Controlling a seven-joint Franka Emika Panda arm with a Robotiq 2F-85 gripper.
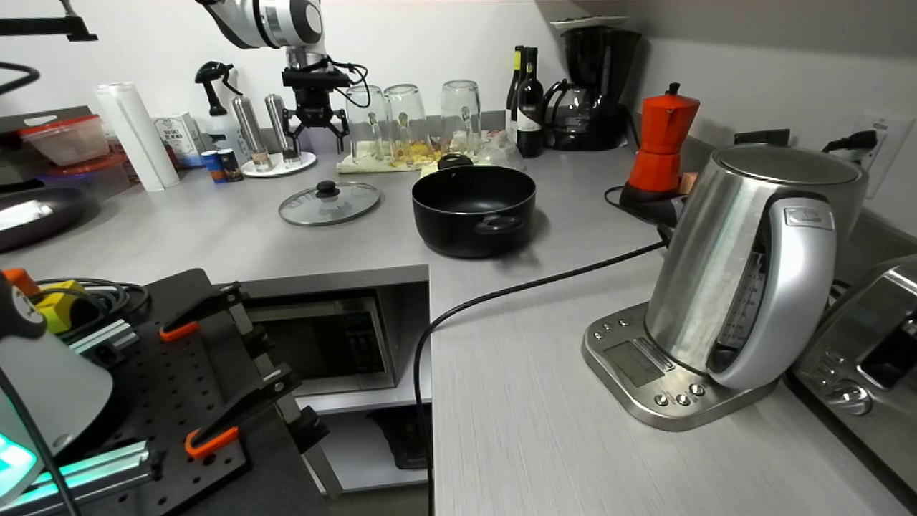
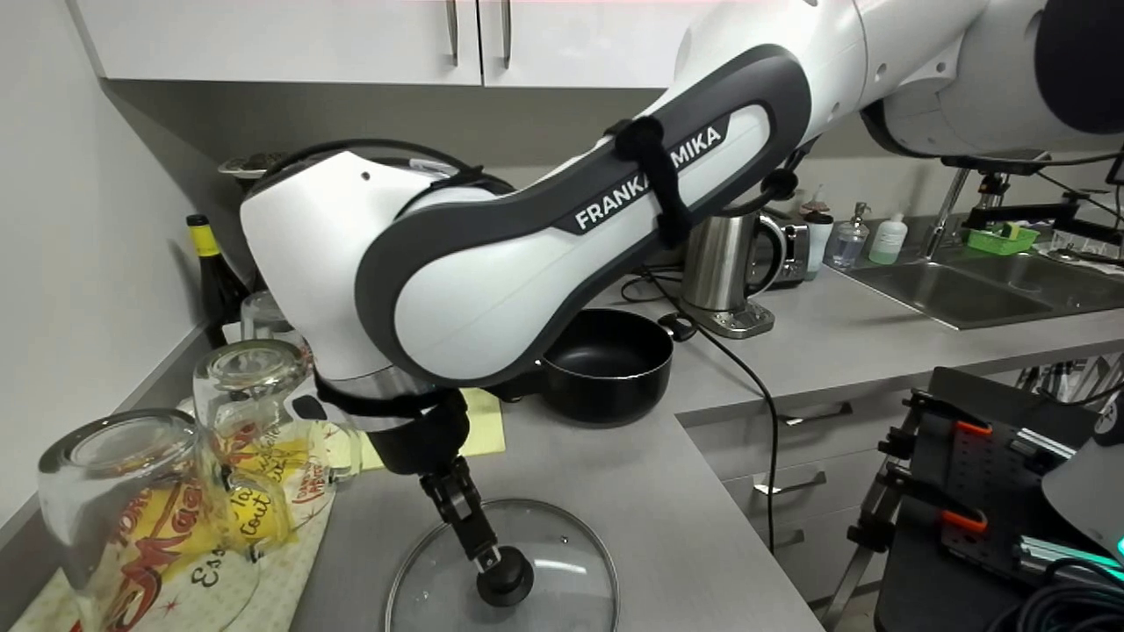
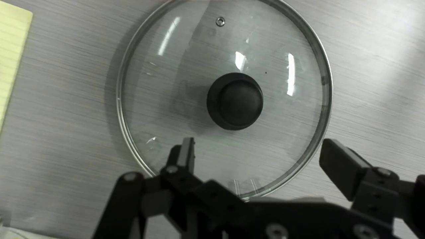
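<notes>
A glass lid with a metal rim (image 3: 327,99) and a round black knob (image 3: 235,101) lies flat on the grey counter. My gripper stands open above it, its two fingers wide apart with nothing between them. In the wrist view the knob shows ahead of the fingertips, roughly centred across the gap. From the first exterior view, the gripper (image 1: 318,145) hangs in the air behind and above the lid (image 1: 329,206). A black pot (image 1: 473,211) without a cover sits to the lid's right.
Upside-down glass mugs (image 2: 137,516) on a cloth stand close to the arm. Two metal mills (image 1: 281,129) on a white plate are at the back. A steel kettle (image 1: 731,284) and its cord occupy the right counter. Bare counter lies left of the lid.
</notes>
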